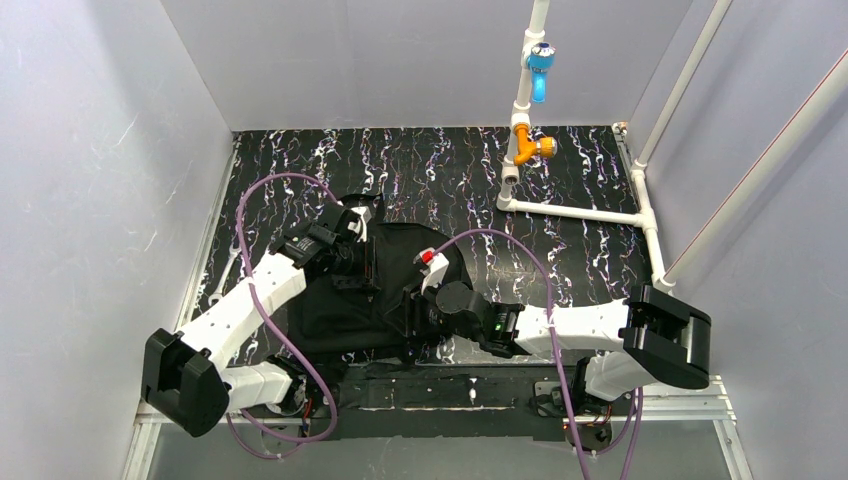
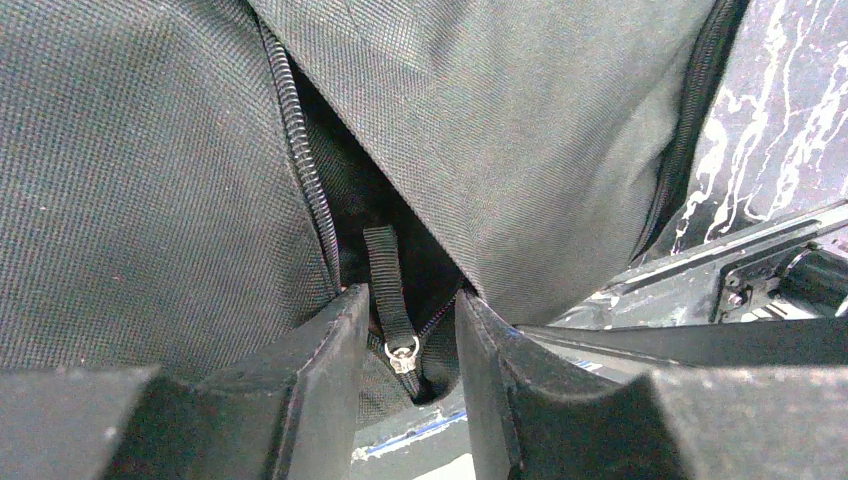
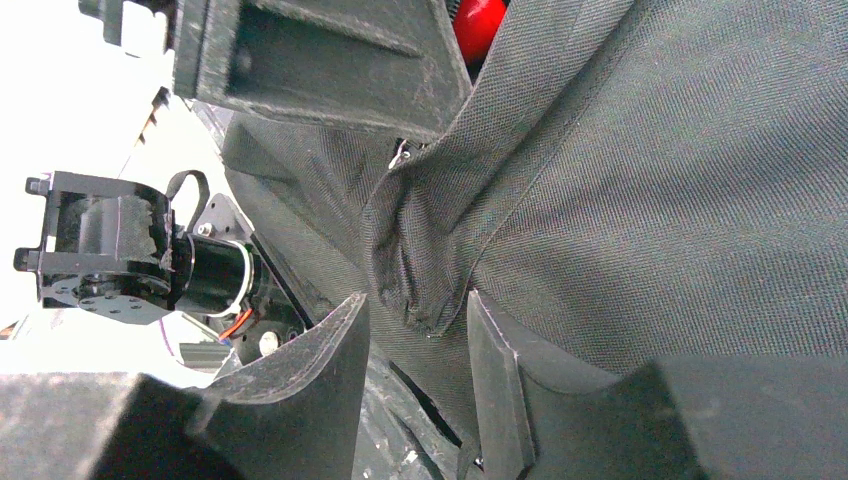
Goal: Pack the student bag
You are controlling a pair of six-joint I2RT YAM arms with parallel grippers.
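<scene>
A black fabric bag [image 1: 330,320] lies across the front left of the marble floor. My left gripper hangs over a zipped opening, its open fingers on either side of a zipper pull [image 2: 390,285] with a metal ring. In the right wrist view my right gripper is open at a folded edge of the bag fabric [image 3: 660,200]; whether cloth lies between its fingertips is hard to tell. Part of the left gripper's housing appears above it in that view, beside a red object [image 3: 478,25].
A white pipe frame with a blue tap [image 1: 540,65] and an orange tap [image 1: 530,145] stands at the back right. A wrench [image 1: 222,280] lies at the left. The back floor is otherwise clear.
</scene>
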